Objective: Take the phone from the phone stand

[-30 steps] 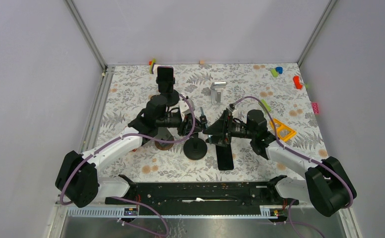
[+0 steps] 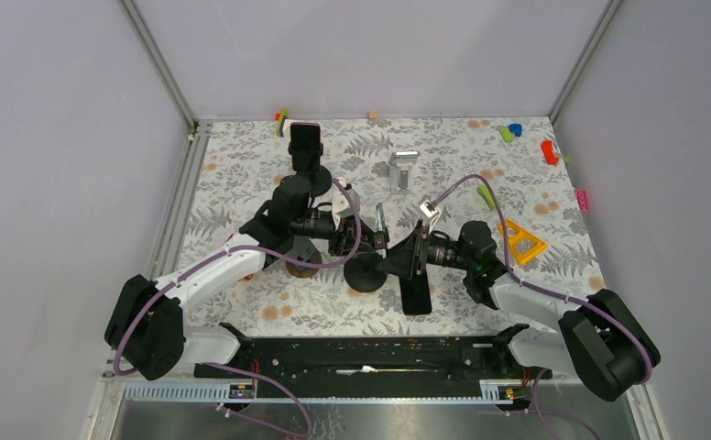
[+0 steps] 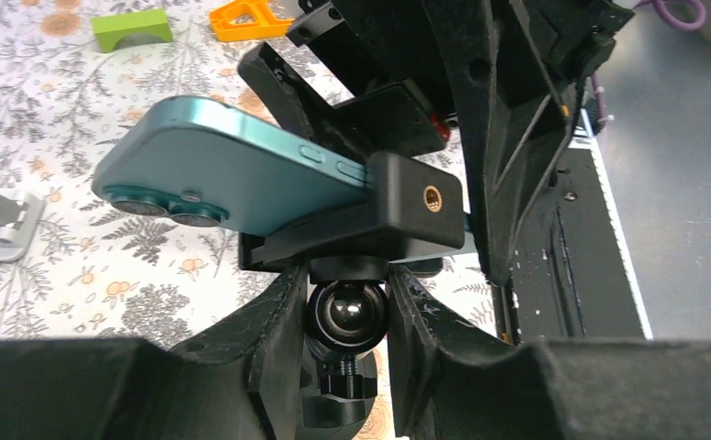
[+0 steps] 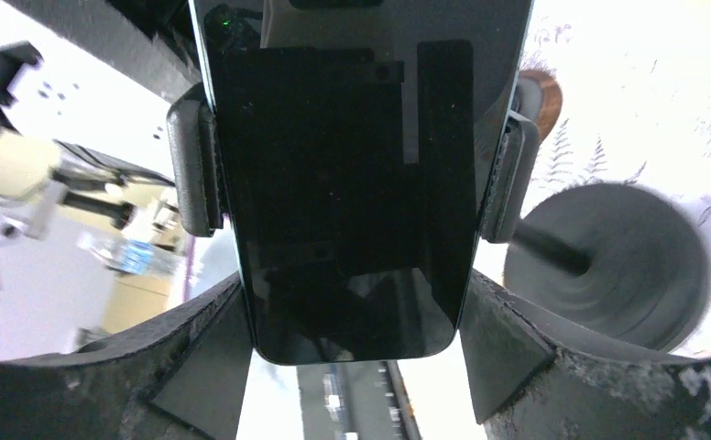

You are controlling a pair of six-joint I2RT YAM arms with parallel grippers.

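Observation:
In the left wrist view, the teal phone sits tilted in the black clamp of its stand. My left gripper is shut on the stand's neck, just under the clamp, around the ball joint. The stand's round base shows between both arms in the top view. In the right wrist view, the phone's dark screen faces the camera, with clamp arms at both sides. The fingers of my right gripper stand part open at both edges of the phone's lower end; whether they press on it cannot be told.
A second phone on a stand stands behind my left arm. Near my right gripper, a black phone-like slab lies flat. A silver stand is at the back centre, and an orange triangle lies to the right.
My right gripper has turned and shifted slightly. The clamped phone has tilted and shifted a little to the right, and the stand's base has moved slightly. The left arm has moved little.

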